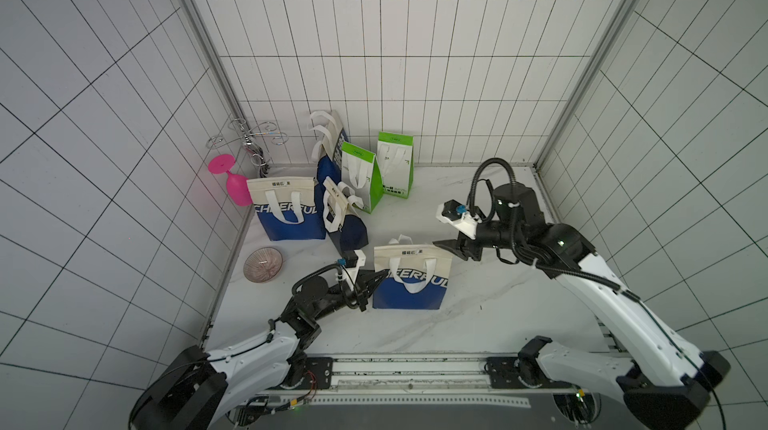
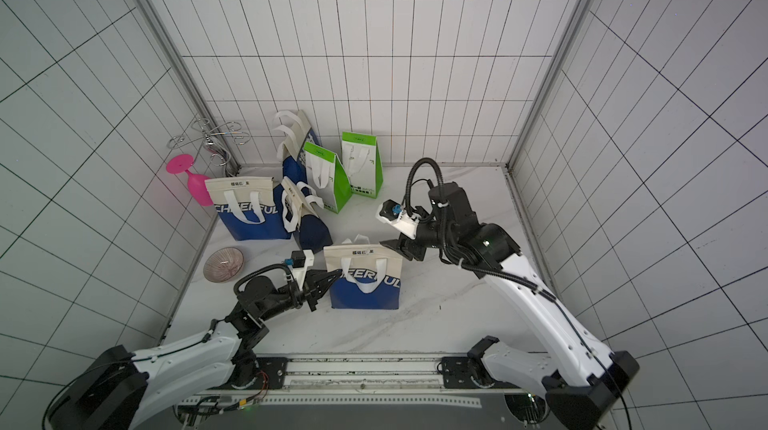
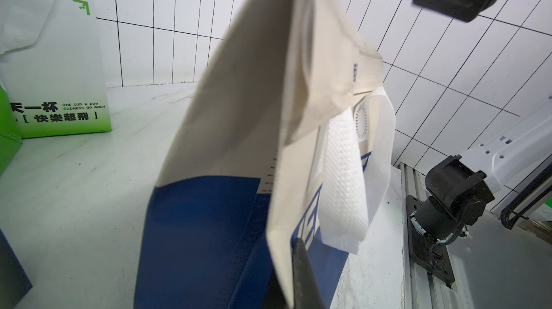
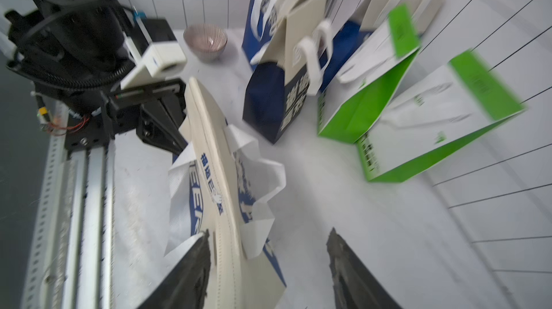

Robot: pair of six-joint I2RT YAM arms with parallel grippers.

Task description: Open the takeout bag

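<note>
The takeout bag (image 1: 412, 292), cream on top with a blue base and white handles, stands upright on the counter between both arms. Its top looks closed flat in the right wrist view. At the bag's left side edge is my left gripper (image 1: 384, 274), shut; in the left wrist view the thin cream edge (image 3: 280, 251) runs down between its dark fingers. My right gripper is open at the bag's upper right corner. The bag's top edge (image 4: 224, 240) reaches into the gap between my right gripper's fingers, nearer one finger (image 4: 192, 274). The bag's inside is hidden.
More blue-and-cream bags (image 1: 292, 226) and green-and-white bags (image 1: 396, 164) stand at the back left. A small bowl (image 1: 263, 265), a pink object (image 1: 237, 187) and a wire rack (image 1: 249, 142) are at the left. The counter's right side (image 1: 520, 310) is free.
</note>
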